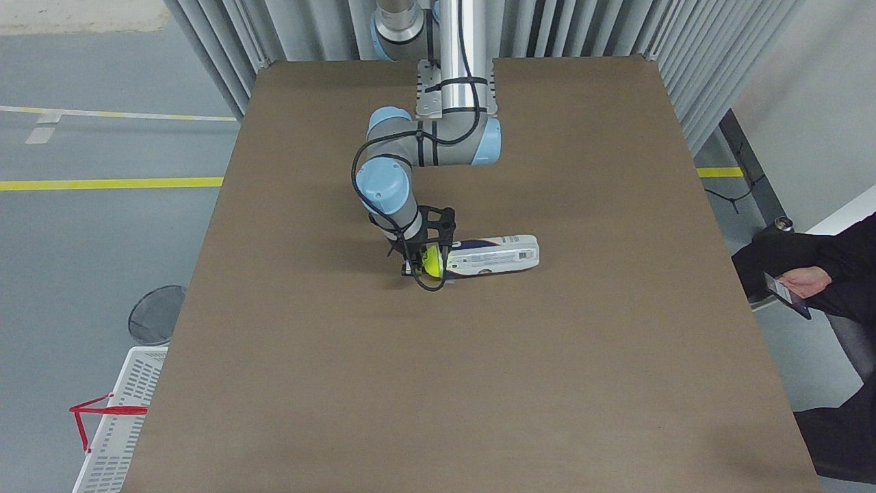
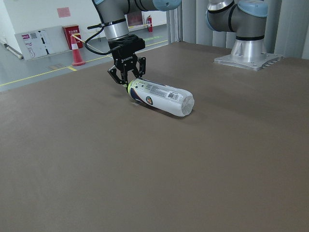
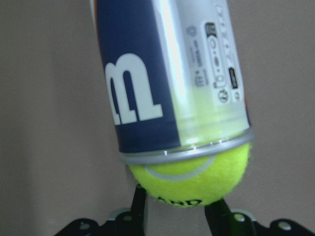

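A tennis ball can (image 1: 493,255) with clear plastic and a white and navy label lies on its side on the brown table (image 1: 460,378). A yellow tennis ball (image 3: 192,177) sits at the can's open metal-rimmed end, partly inside it. My gripper (image 2: 126,77) is at that end, its two black fingers at the ball's outer side in the wrist view (image 3: 174,204). The fingertips are partly hidden behind the ball, so whether they grip it is unclear.
The table is otherwise clear. A white basket (image 1: 123,427) and a round mesh bin (image 1: 156,315) stand off the left edge. A person in dark clothes (image 1: 838,271) is beside the right edge. The robot base (image 2: 248,58) is at the back.
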